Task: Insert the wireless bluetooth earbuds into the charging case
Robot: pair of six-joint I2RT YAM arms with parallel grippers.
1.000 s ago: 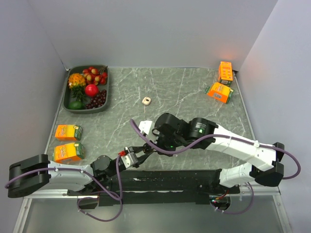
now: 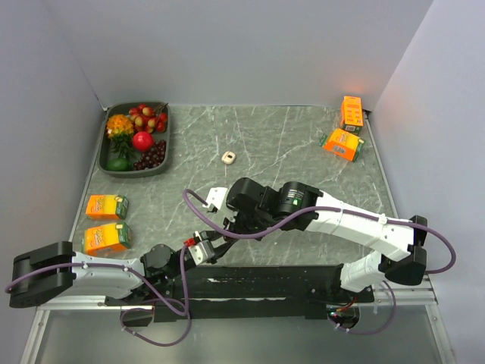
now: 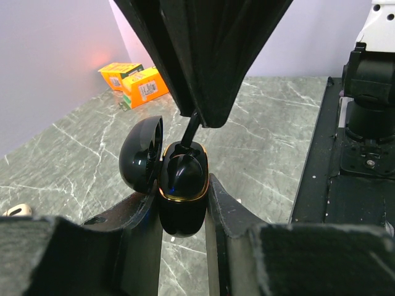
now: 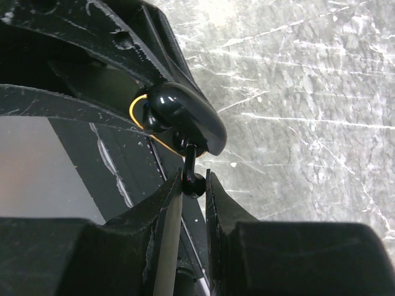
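The black charging case (image 3: 182, 203), trimmed in gold with its lid (image 3: 137, 154) raised, is gripped by my left gripper. My right gripper is shut on a black earbud (image 4: 192, 182) by its rounded head, held at the case's opening with its stem towards the case. In the top view both grippers meet near the table's front edge, largely hidden under the right arm (image 2: 258, 208).
A small white object (image 2: 228, 158) lies mid-table. A tray of fruit (image 2: 106, 167) is at back left, with orange boxes (image 2: 106, 206) in front of it and more (image 2: 345, 144) at back right. The back middle is clear.
The right arm has shifted left in the top view, over the left gripper. The left arm is nearly still.
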